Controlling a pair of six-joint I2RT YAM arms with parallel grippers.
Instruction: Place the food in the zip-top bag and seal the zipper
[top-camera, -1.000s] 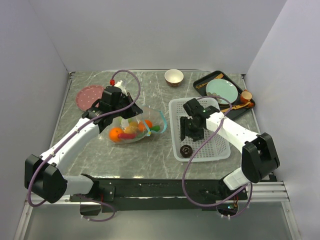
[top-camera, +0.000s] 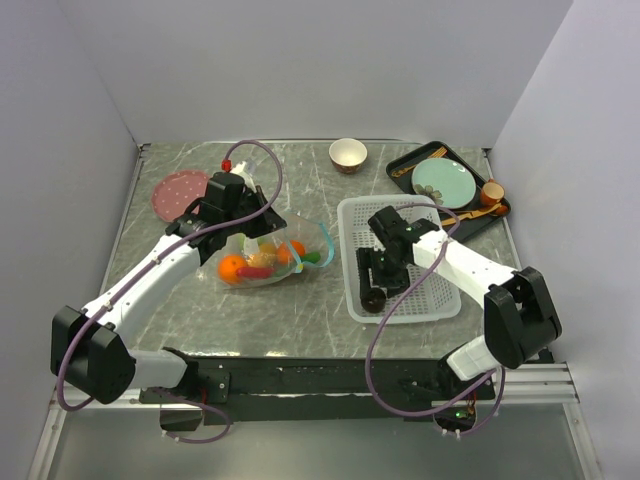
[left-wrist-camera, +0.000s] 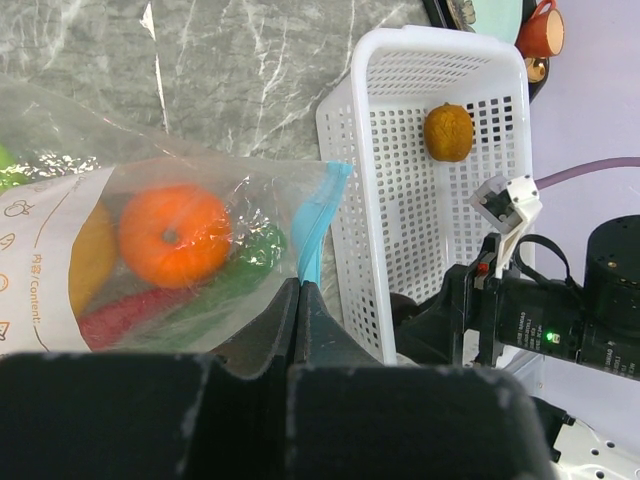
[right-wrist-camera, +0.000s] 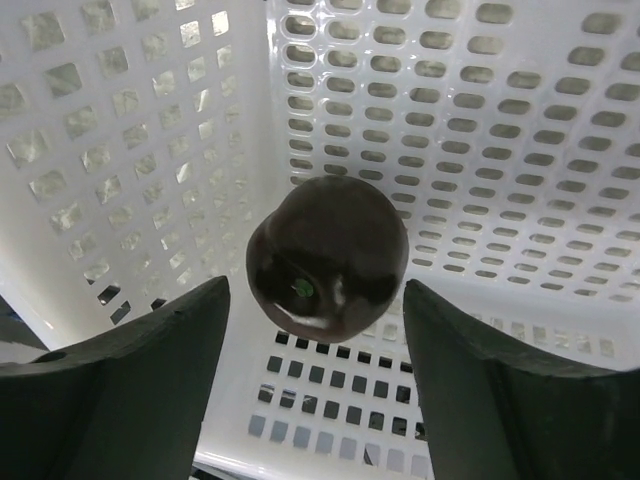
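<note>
The zip top bag (top-camera: 270, 255) lies open on the left of the table with oranges (left-wrist-camera: 174, 236), a red item (left-wrist-camera: 130, 318), a yellow item and green items inside. My left gripper is shut at the bag's blue-zippered edge; whether film is between its fingers is unclear. In the white basket (top-camera: 440, 305), my right gripper stands part open, fingers either side of a dark round food item (right-wrist-camera: 326, 250), with no visible grip on it. A brownish-yellow round item (left-wrist-camera: 448, 133) also lies in the basket.
A black tray (top-camera: 478, 230) with a plate (top-camera: 443, 182), cup and utensils sits back right. A white bowl (top-camera: 348, 154) is at the back, a pink plate (top-camera: 178, 192) back left. The front middle table is clear.
My right gripper has moved toward the front of the basket, down to the dark round item. The left arm and the bag show no visible change.
</note>
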